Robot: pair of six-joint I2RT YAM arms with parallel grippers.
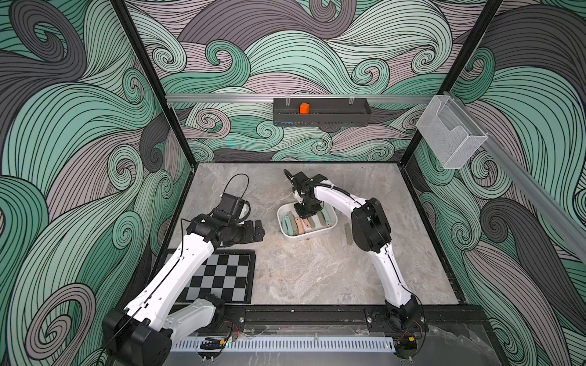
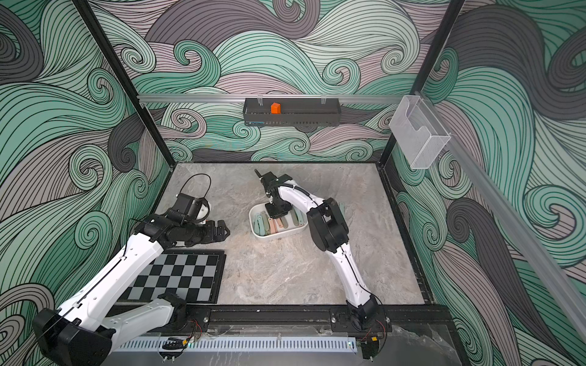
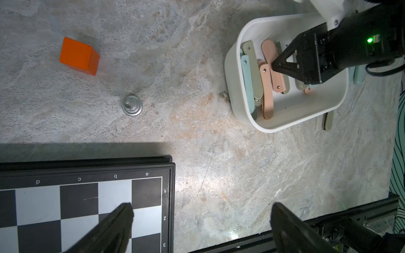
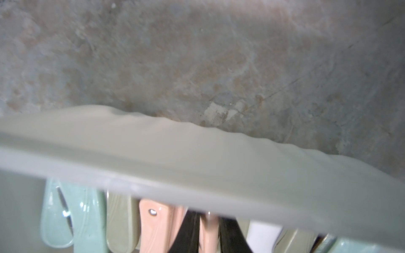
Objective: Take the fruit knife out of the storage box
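Observation:
The white storage box [image 3: 295, 120] holds several folded knives in mint, sage and pink, among them a pink knife [image 3: 267, 92]. My right gripper is down inside the box; in the right wrist view its fingers are closed on a pink handle, partly hidden behind the box wall. The left wrist view shows it over the middle pink knives. My left gripper [image 1: 253, 230] stands open left of the box, above the table, with nothing between its fingers.
A chessboard [image 3: 79, 202] lies at the front left. An orange block [image 3: 79, 56] and a small metal piece [image 3: 132, 104] are left of the box. A knife [image 3: 327, 120] lies outside the box. The front middle of the table is clear.

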